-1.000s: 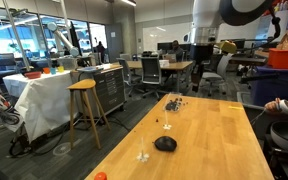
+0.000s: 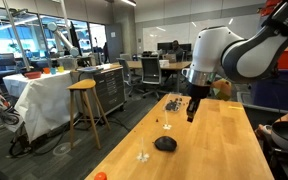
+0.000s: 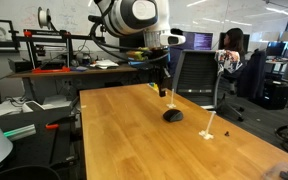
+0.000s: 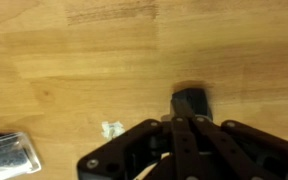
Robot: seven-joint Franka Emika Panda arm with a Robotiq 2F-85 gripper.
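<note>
My gripper (image 2: 191,117) hangs over the wooden table, pointing down, with no object seen in it. In the wrist view its black fingers (image 4: 190,101) are together, shut, with nothing visible between them. A rounded black object (image 2: 165,144) lies on the table, apart from the gripper; both exterior views show this black object (image 3: 173,115). Two thin white upright pieces (image 2: 142,156) stand along the table's left side. A small red round thing (image 2: 100,176) sits at the near left corner.
Several small dark items (image 2: 174,103) are grouped at the table's far end. In the wrist view a clear container (image 4: 8,155) and a small white piece (image 4: 112,130) lie at lower left. Much of the wooden tabletop (image 3: 134,140) is bare. A stool (image 2: 84,100) stands beside the table.
The arm has come down from high above the far end of the table, bringing the gripper lower and nearer the tabletop. The objects on the table have not moved.
</note>
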